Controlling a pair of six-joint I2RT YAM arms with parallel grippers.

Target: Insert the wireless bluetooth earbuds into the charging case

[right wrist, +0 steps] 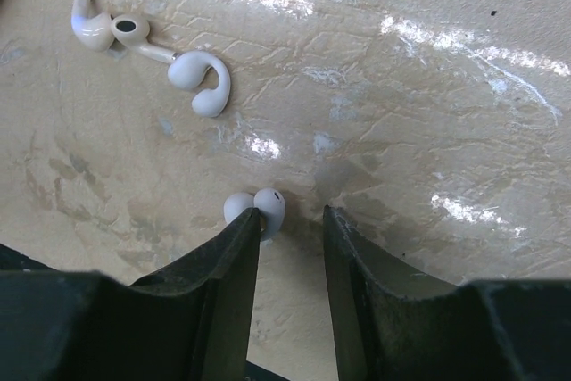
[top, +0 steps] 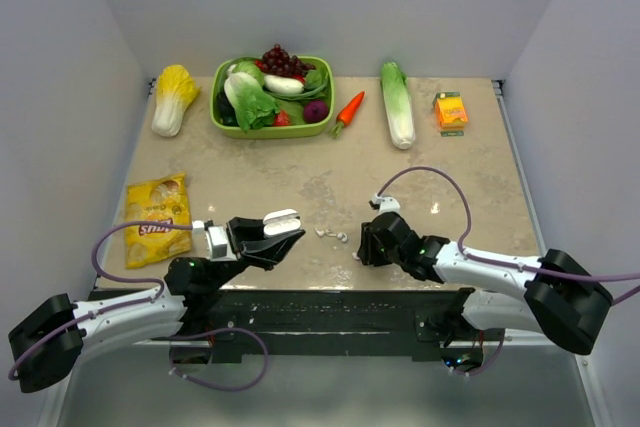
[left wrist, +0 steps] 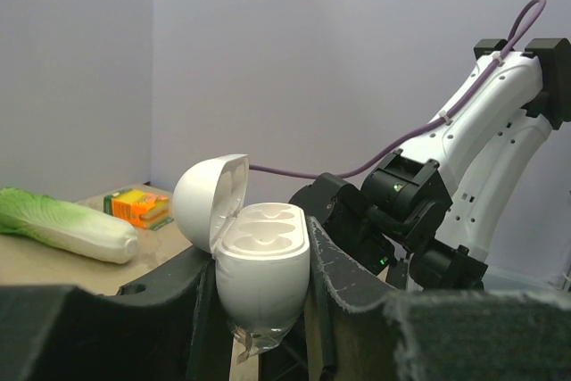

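Note:
My left gripper is shut on the white charging case [left wrist: 260, 265], lid open with empty slots visible; from above it hangs over the left front of the table. In the right wrist view my part-open right gripper is low at a white earbud [right wrist: 272, 207] with a second bud shape beside it, the left finger overlapping it. More white earbuds [right wrist: 201, 82] lie apart at upper left, one with a hooked shape, others [right wrist: 94, 28] with straight stems.
A yellow chip bag [top: 157, 232] lies at left. A green basket of vegetables [top: 220, 117], a carrot [top: 349, 110], leek-like cabbage [top: 397, 107] and orange box [top: 450, 110] are at the back. The centre is mostly clear.

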